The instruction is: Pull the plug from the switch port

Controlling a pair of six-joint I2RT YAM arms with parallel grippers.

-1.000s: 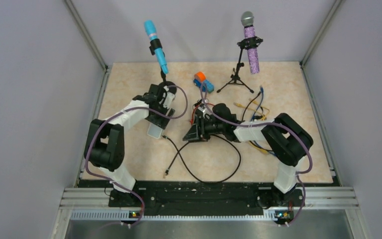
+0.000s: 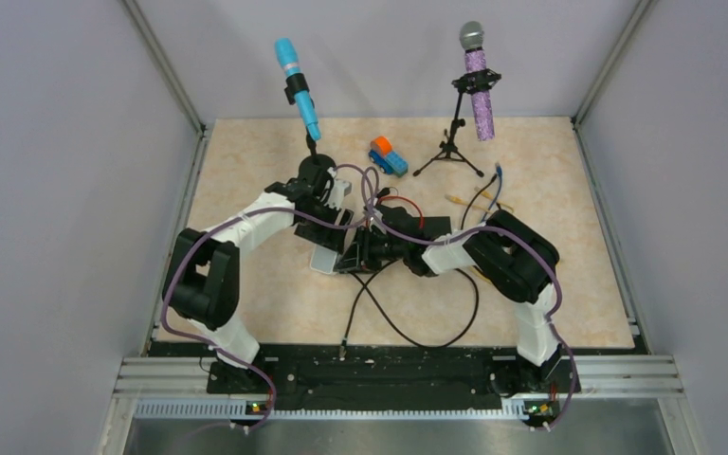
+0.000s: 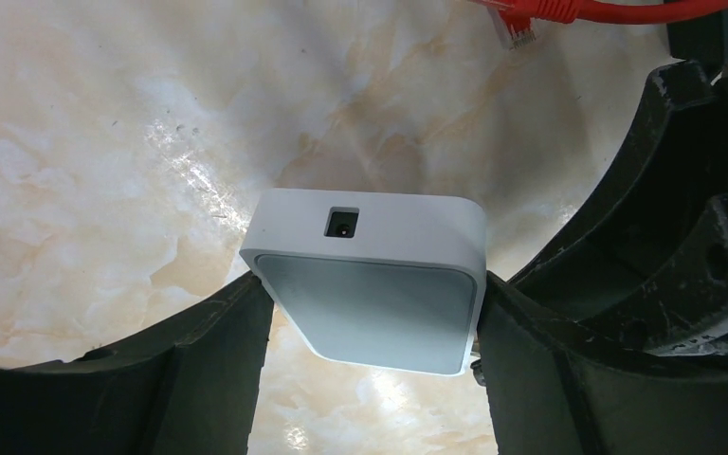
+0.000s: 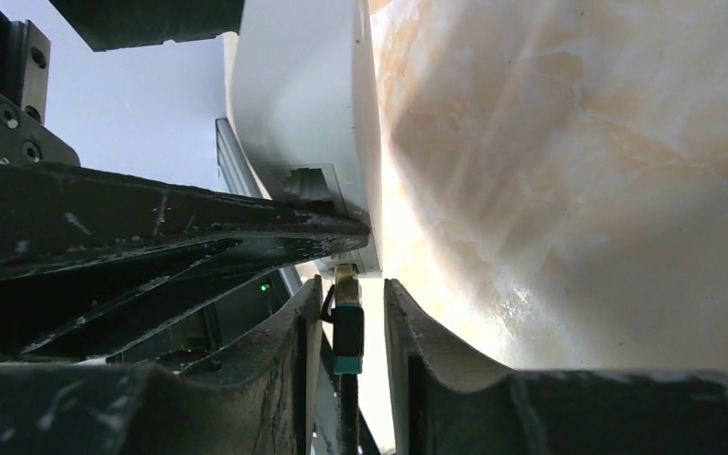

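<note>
A small white switch (image 3: pixel 370 284) with a pale grey face sits between the fingers of my left gripper, which is shut on it by both sides. In the top view that switch (image 2: pixel 324 260) pokes out below the left gripper. From the switch's end, in the right wrist view, comes a plug (image 4: pixel 347 327) with a metal tip, on a black cable (image 2: pixel 379 305). My right gripper has its fingers on either side of this plug, open, with a visible gap on the right. How deep the plug sits in the port is partly hidden by a left finger (image 4: pixel 246 223).
A red network cable (image 3: pixel 616 11) lies by the switch. Yellow and blue cables lie at right. A toy car (image 2: pixel 389 156) and two microphones on stands, one blue (image 2: pixel 299 87), one purple (image 2: pixel 480 95), are at the back. Front left table is clear.
My left gripper has carried the switch rightward and slightly toward the front, the black cable shifting with it. My right gripper has moved left and now meets it at the plug.
</note>
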